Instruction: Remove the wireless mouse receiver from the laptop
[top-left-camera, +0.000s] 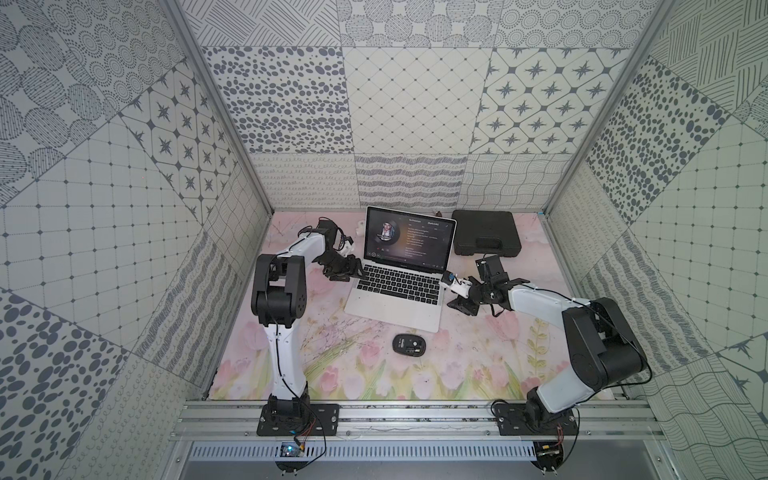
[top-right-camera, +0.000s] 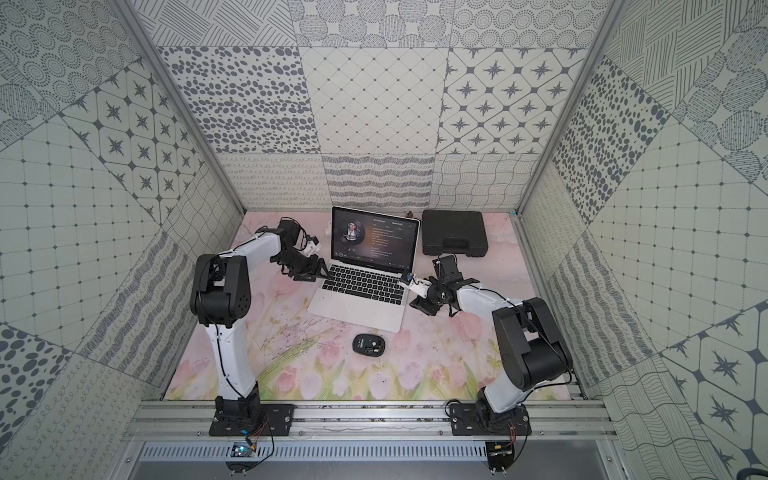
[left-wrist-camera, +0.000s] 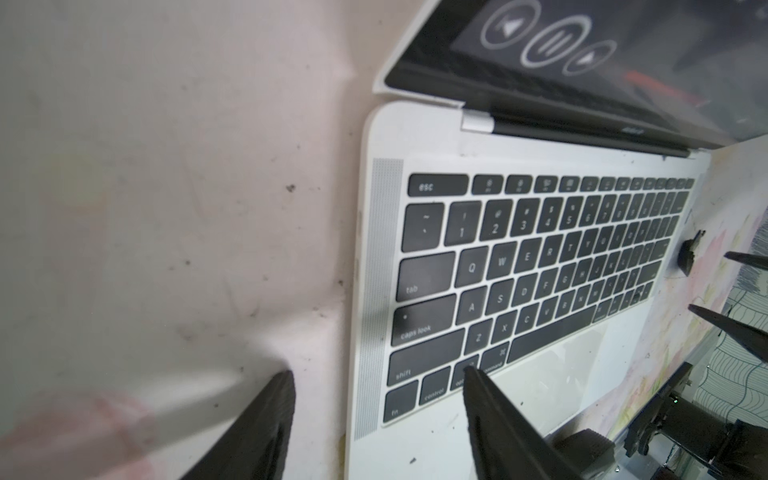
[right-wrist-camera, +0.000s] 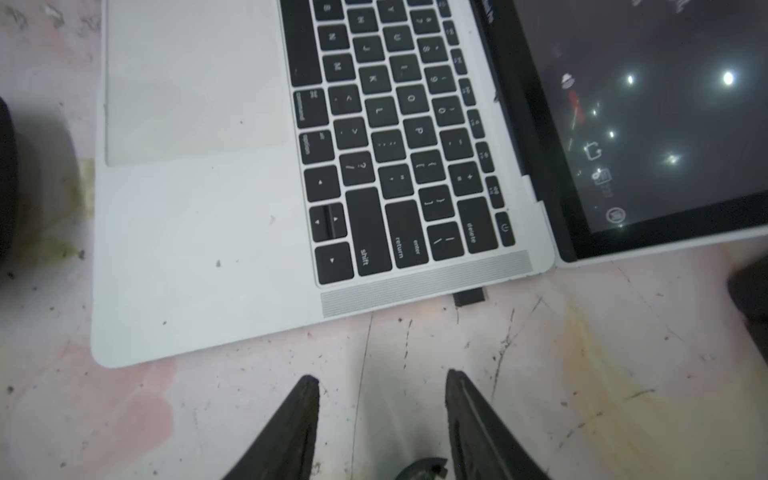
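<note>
The silver laptop (top-left-camera: 392, 310) stands with its lid raised, screen lit. From its right edge pokes a small black wireless receiver (right-wrist-camera: 469, 297), plain in the right wrist view. My right gripper is partly open beside that edge, its fingers apart with a small dark object between them and the receiver just beyond the tips. At the opposite side, my left gripper is also partly open; one finger shows over the table and the other over the keyboard's lower left corner. Neither holds anything.
A black mouse (top-left-camera: 409, 345), lying underside up, is in front of the laptop. Behind on the right sits a black case (top-left-camera: 486, 233). The front left of the table is clear.
</note>
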